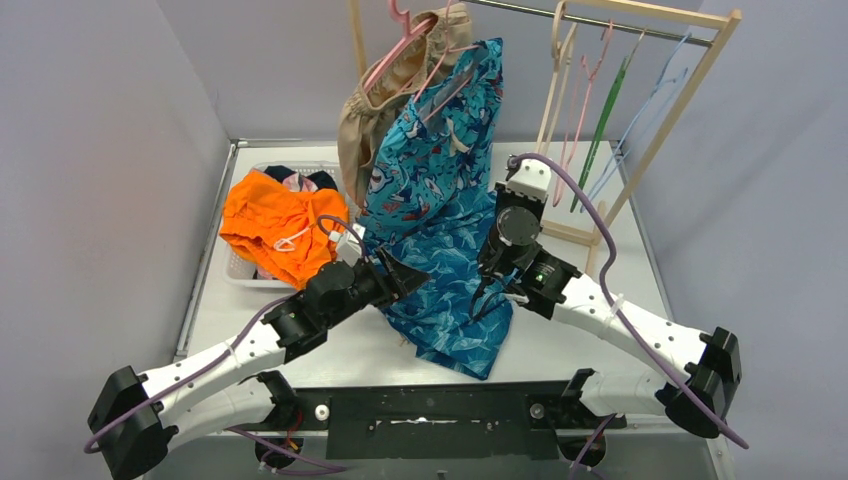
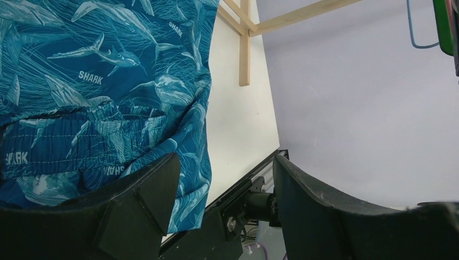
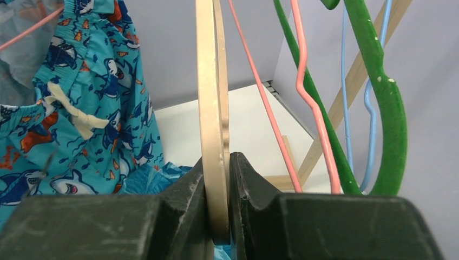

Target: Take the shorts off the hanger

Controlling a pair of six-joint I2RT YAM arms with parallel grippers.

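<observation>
Blue shark-print shorts [image 1: 450, 320] lie flat on the table below my left gripper, which is open and empty. My right gripper is shut on a wooden hanger [image 3: 208, 108] with no garment visible on it. Patterned teal shorts [image 1: 420, 170] hang on a pink hanger beside khaki shorts [image 1: 360, 140], left of my right gripper.
A white basket [image 1: 240, 270] holds orange shorts [image 1: 270, 220] and other clothes at the left. Empty pink, green and blue hangers hang on the rail [image 1: 650, 33] of the wooden rack at the right.
</observation>
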